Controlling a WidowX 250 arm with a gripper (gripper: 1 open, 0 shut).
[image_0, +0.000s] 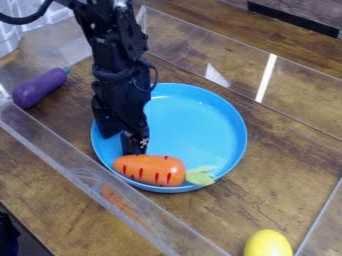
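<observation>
A blue round bowl sits in the middle of the wooden surface. An orange toy carrot with a pale green top lies in its front part. My black gripper is low over the bowl's left side, just behind the carrot, open; its fingertips are dark and hard to make out.
A purple toy eggplant lies at the left. A yellow lemon is at the front right. Clear plastic walls border the workspace. The wood to the right of the bowl is clear.
</observation>
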